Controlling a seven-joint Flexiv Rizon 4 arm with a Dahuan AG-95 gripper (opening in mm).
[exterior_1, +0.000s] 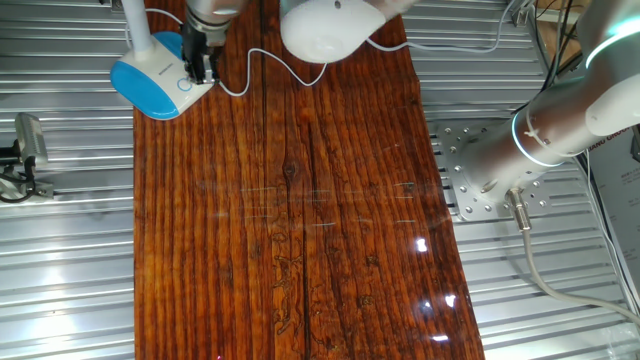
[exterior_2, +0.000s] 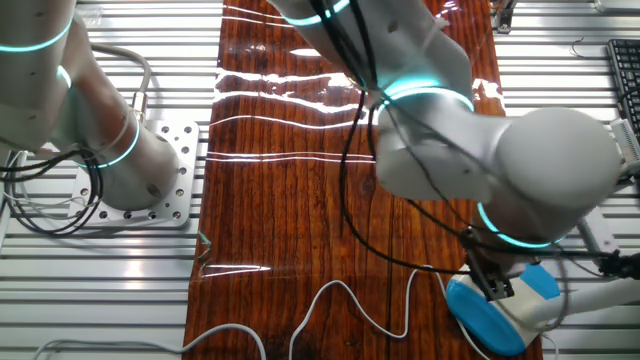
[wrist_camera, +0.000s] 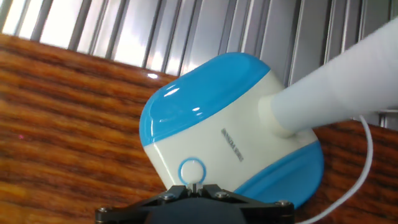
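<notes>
A lamp-like device with a blue and white base (wrist_camera: 249, 134) and a round, blue-ringed button fills the middle of the wrist view. Its white post (wrist_camera: 342, 81) rises to the right. In exterior view 1 the base (exterior_1: 150, 85) sits at the table's upper left corner. My gripper is shut, its black fingertips together at the lower edge of the button (wrist_camera: 192, 171), with nothing visible between them. Whether the tips touch the button cannot be told. Exterior view 2 has the gripper (exterior_2: 497, 290) over the base (exterior_2: 490, 315), partly behind cables.
A white cable (exterior_1: 275, 62) curves across the wooden table (exterior_1: 300, 220) near the gripper. The rest of the tabletop is bare. Slatted metal (exterior_1: 70, 260) borders it, and a small grey device (exterior_1: 30, 140) stands off to the left.
</notes>
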